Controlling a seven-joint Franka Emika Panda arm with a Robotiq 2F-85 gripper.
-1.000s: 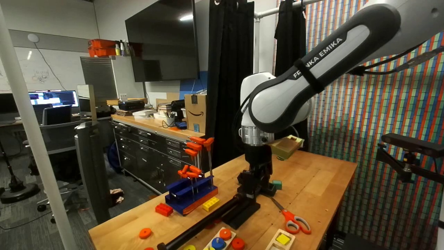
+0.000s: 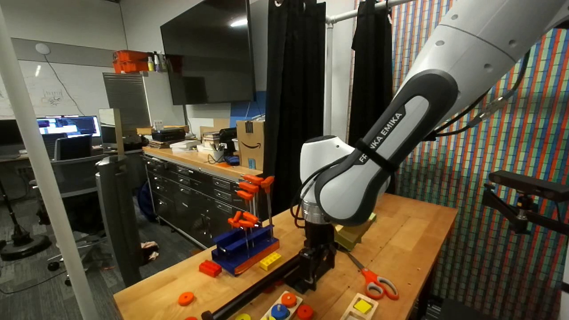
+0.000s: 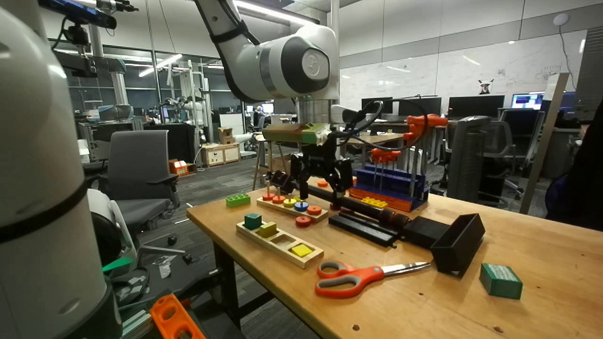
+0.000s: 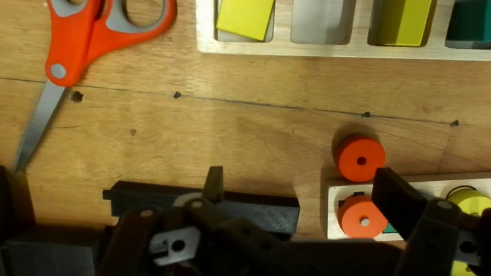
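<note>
My gripper is open, its two dark fingers spread wide with nothing held between them. In exterior view 2 the gripper hangs low over the table, near a long black tube. Beneath and to one side of the fingers, the wrist view has a black bar. At lower right lies the ring stacker, its end orange ring partly beside the right finger. A loose red-orange ring rests against the stacker's edge. Part of the tube is hidden by the gripper.
Orange-handled scissors lie near a wooden tray holding yellow and green blocks. An open black box and a green block occupy the other side. A blue rack of orange-handled tools stands beyond. Bare wood lies between tray and bar.
The arm has come lower and shifted toward the ring stacker, away from the scissors' tip. In exterior view 1 it now covers part of the black bar. Table objects look unmoved.
</note>
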